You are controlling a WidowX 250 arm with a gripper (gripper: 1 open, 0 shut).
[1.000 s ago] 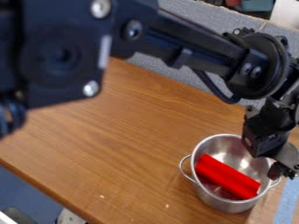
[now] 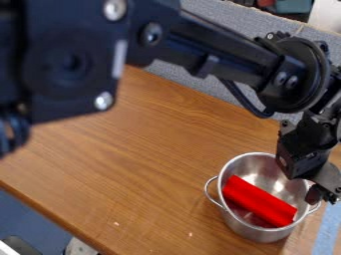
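Observation:
A steel pot [image 2: 242, 226] with wire handles stands at the lower right of the wooden table. Inside it lies a red cylindrical object [image 2: 258, 200], tilted along the pot's length. My dark gripper [image 2: 309, 187] is at the right edge, over the pot's upper right rim and beside the red object, not around it. It is open, as far as its partly hidden fingers show. The black arm reaches across the top of the view and hides what is behind it.
The wooden table [image 2: 114, 164] is clear left of the pot. A grey speckled surface [image 2: 246, 20] runs behind it at the upper right. The table's edge shows at the lower left, with a blue area beyond.

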